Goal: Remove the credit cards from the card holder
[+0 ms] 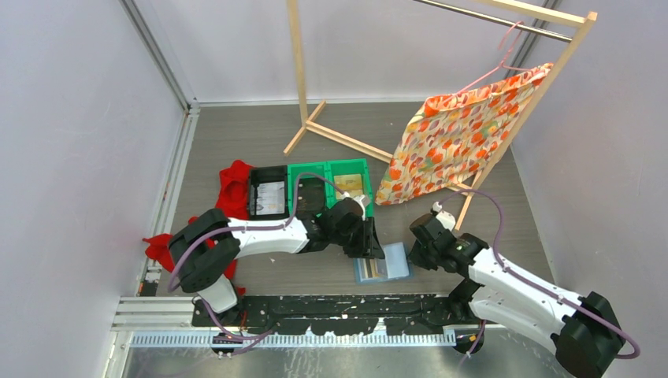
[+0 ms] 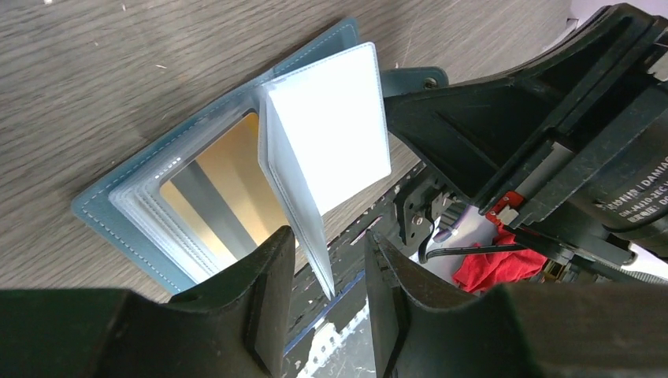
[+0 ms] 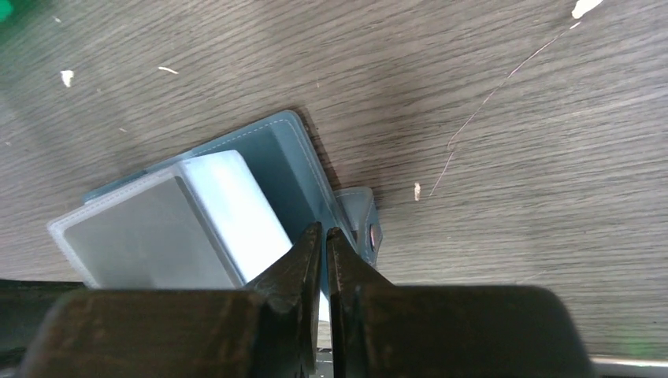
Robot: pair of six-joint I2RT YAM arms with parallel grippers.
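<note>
On the table lies the blue card holder (image 2: 102,206), spread open with clear sleeves. A gold card with a grey stripe (image 2: 236,177) shows in a sleeve on its left half. One sleeve page (image 2: 287,185) stands raised, and its free edge lies between the parted fingers of my left gripper, nearer the left finger. In the top view that gripper hangs over the holder's left half. At the holder's right edge, near its snap strap (image 3: 366,220), my right gripper has its fingertips close together; whether they pinch the rim is unclear.
Behind the left arm stand a green divided tray (image 1: 346,167) and a black bin (image 1: 268,216). Red cloth (image 1: 234,189) lies to the left. A wooden rack holds a patterned orange cloth (image 1: 465,130) at the back right. Bare table surrounds the holder.
</note>
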